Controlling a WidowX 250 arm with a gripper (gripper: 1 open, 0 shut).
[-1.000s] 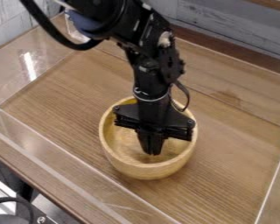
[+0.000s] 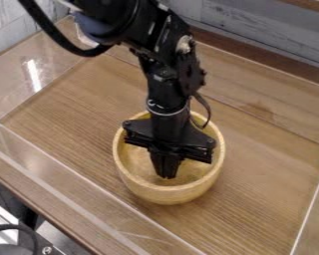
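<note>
My black gripper [image 2: 166, 162] reaches down from the top centre into a tan bowl [image 2: 170, 191] on the wooden table. Its fingertips are low inside the bowl, close together and shut, with no object visible between them. The gripper body covers much of the bowl's back half, so part of the inside is hidden.
The wooden tabletop [image 2: 262, 189] is clear to the left and right of the bowl. A pale panelled wall [image 2: 262, 40] runs along the back. Dark cables lie past the table's edge at the lower left.
The gripper has shifted very slightly to the left inside the bowl.
</note>
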